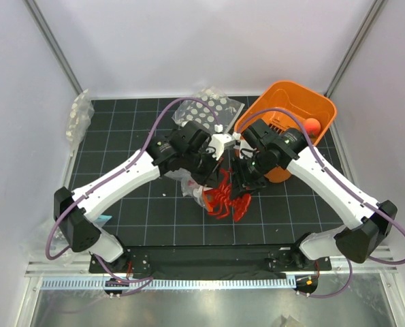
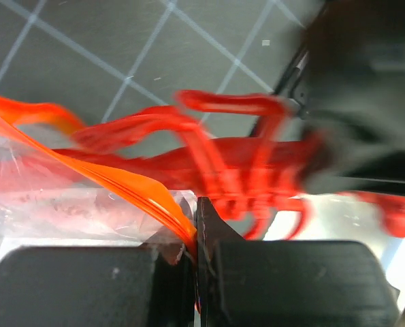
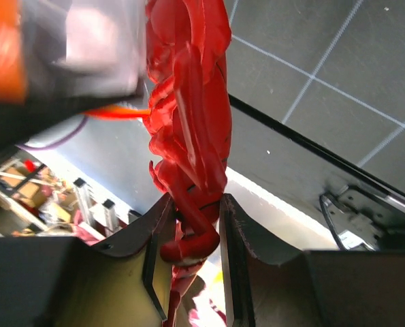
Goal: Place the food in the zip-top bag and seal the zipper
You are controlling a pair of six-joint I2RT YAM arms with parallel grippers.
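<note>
A red toy lobster [image 1: 224,195] is held at the middle of the table by my right gripper, whose fingers are shut on its body. In the left wrist view the lobster [image 2: 188,160] stretches from the right toward the clear bag [image 2: 66,197]. That bag has an orange zip edge [image 2: 131,180], and my left gripper is shut on this edge. The lobster's left end lies at the bag's mouth, seen through or behind the clear plastic; how far inside, I cannot tell. In the top view the arms hide much of the bag.
An orange basket [image 1: 326,107] with a red round item [image 1: 312,127] stands at the back right. A clear bag with pale dots [image 1: 212,112] lies at the back, and another bag [image 1: 79,119] at the back left. The left tabletop is clear.
</note>
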